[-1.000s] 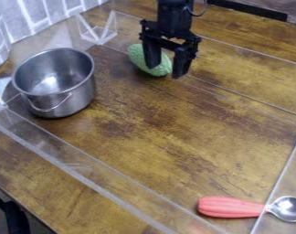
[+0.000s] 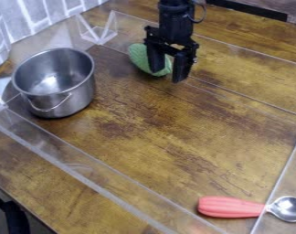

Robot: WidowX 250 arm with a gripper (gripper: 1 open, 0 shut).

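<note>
My black gripper [image 2: 173,64] hangs at the top centre of the camera view, lowered over a green object [image 2: 143,58] on the wooden table. The green thing lies tilted behind and left of the fingers, partly hidden by them. Whether the fingers are open or closed on it is unclear. A steel pot [image 2: 53,82] stands at the left. A spoon with a pink handle [image 2: 230,206] lies at the bottom right.
Clear plastic walls edge the wooden table [image 2: 175,137] on the left and right. The middle of the table is bare.
My gripper has shifted very slightly, and a little less of the green object shows around it. The pot and spoon are unmoved.
</note>
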